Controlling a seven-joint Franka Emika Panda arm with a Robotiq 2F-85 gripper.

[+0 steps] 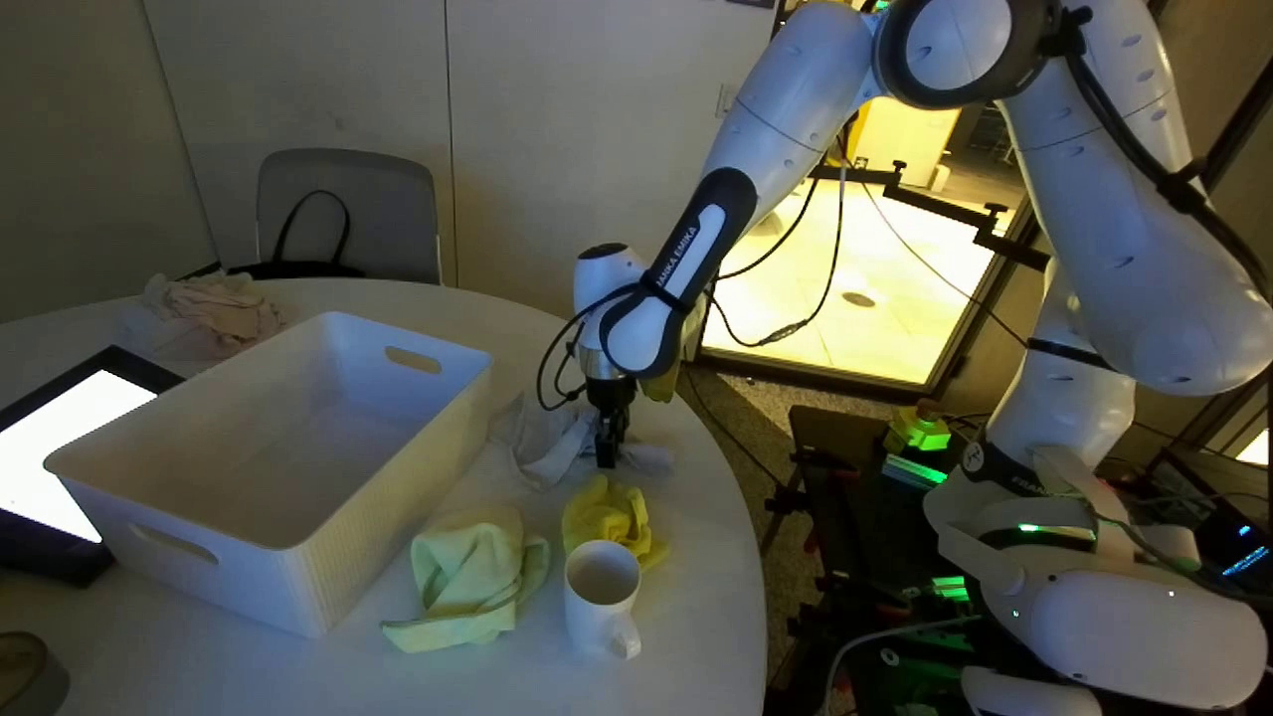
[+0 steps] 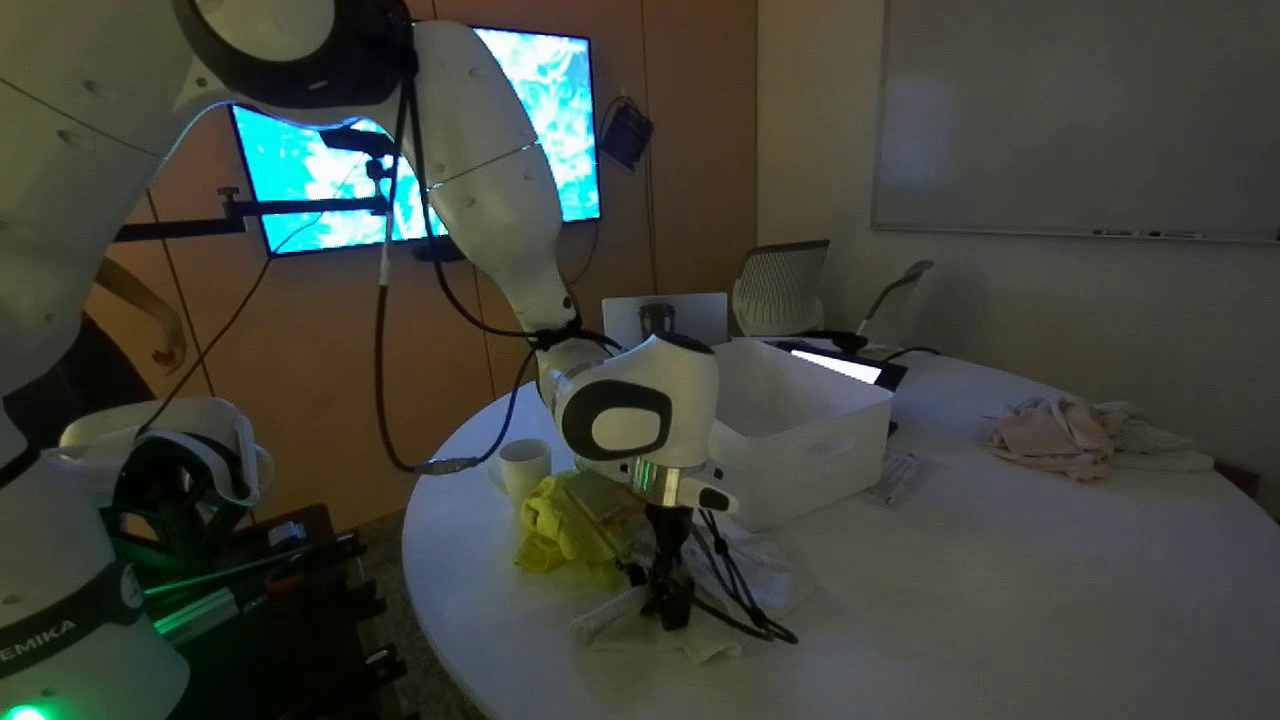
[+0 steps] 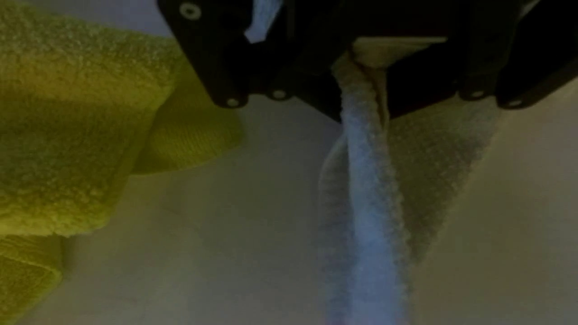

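Observation:
My gripper point(image 1: 608, 460) points down at the table over a crumpled white cloth point(image 1: 546, 451). In the wrist view, a folded strip of the white cloth point(image 3: 374, 216) runs up between the gripper's point(image 3: 366, 116) dark fingers. The fingers stand a little apart, close along both sides of the strip; whether they press on it cannot be made out. A yellow cloth point(image 3: 81, 124) lies to the left in that view, apart from the fingers. Exterior view 2 shows the gripper point(image 2: 672, 618) low over the white cloth point(image 2: 758, 574), its tips hard to see.
A large white bin point(image 1: 412, 483), empty where its inside shows, stands beside the cloths. A pale green-yellow cloth point(image 1: 471, 573) and a white mug point(image 1: 597, 609) are on the near side. Farther off lie pinkish cloths point(image 1: 221, 308) and a lit screen point(image 1: 72, 442).

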